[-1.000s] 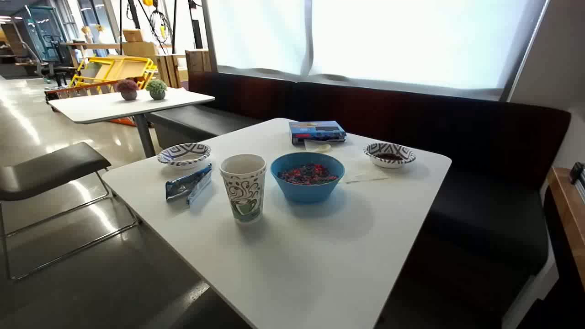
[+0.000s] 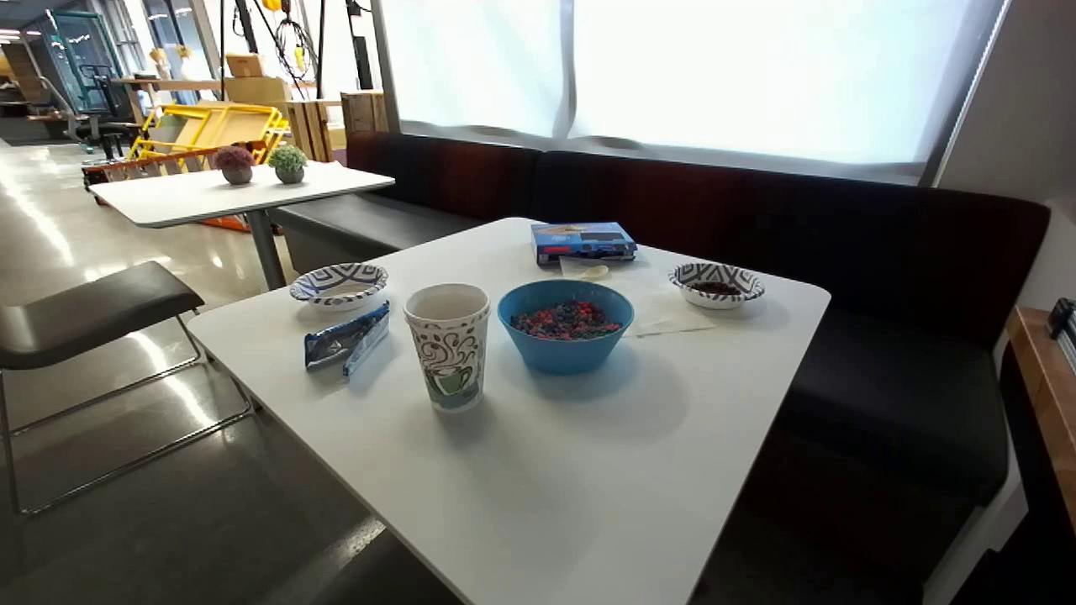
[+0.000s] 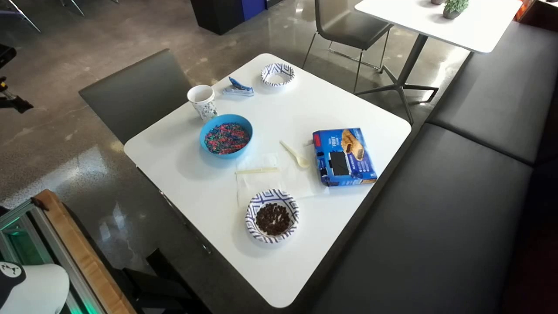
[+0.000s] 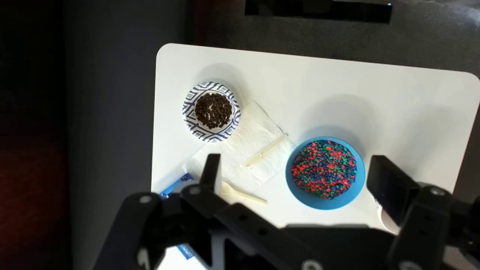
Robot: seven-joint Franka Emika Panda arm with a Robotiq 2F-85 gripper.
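Seen from above in the wrist view, my gripper stands open, its two black fingers wide apart and nothing held between them. Below it on the white table are a blue bowl (image 4: 324, 203) of red, green and blue bits and a patterned paper bowl (image 4: 191, 110) with dark brown pieces. A pale spoon (image 3: 297, 156) and another thin pale utensil (image 3: 257, 170) lie by a white napkin (image 3: 250, 187). Beside the blue bowl stands a patterned paper cup (image 2: 449, 353). An empty-looking paper bowl (image 3: 277, 68) and blue wrapped packets (image 3: 238, 90) occupy the far corner.
A blue snack box (image 3: 353, 162) lies near the bench side of the table (image 3: 345, 112). Dark bench seating (image 3: 439, 220) runs along that edge, and a grey chair (image 3: 138, 91) stands opposite. In exterior view 1 the table's near end is bare.
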